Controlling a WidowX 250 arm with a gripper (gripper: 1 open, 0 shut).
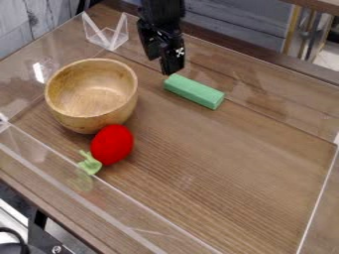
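Observation:
My black gripper (pixel 165 61) hangs over the back centre of the wooden table (pixel 239 189), open, its fingertips just above and left of a green block (pixel 193 91). A tan bowl (pixel 90 95) sits at the left, with a red object with a green stem (pixel 111 144) in front of it.
A clear, angular plastic item (pixel 106 32) stands at the back left. A raised ledge (pixel 279 25) runs along the back right. The right and front of the table are bare.

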